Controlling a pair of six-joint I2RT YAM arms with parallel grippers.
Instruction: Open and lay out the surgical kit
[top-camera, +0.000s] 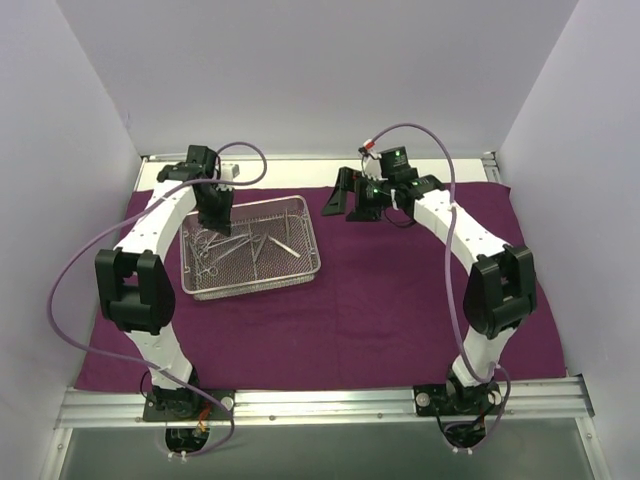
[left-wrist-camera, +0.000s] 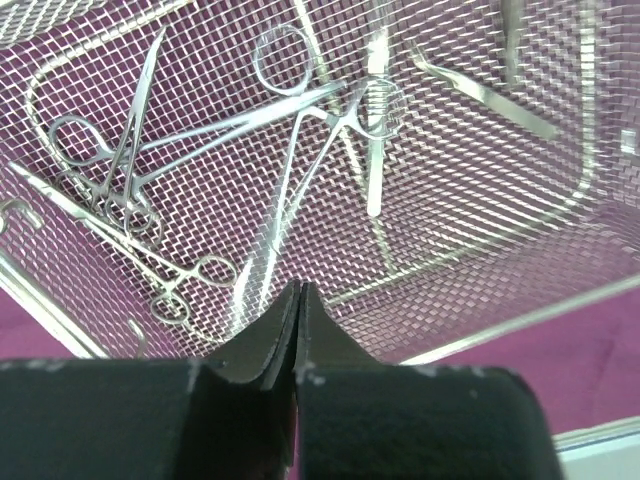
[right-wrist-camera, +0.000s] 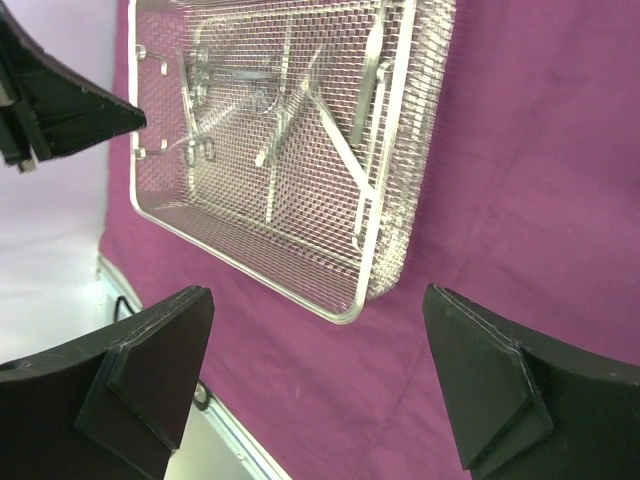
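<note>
The wire instrument tray sits on the purple drape, holding several scissors and clamps, plus slim straight instruments. My left gripper is over the tray's left part with fingertips together; whether anything is held between them is hidden, though the instruments seen lie below it. My right gripper hangs over the drape to the right of the tray, its fingers wide apart with nothing between them.
The purple drape is bare across the middle and right. Walls border both sides, and a white strip runs behind the drape.
</note>
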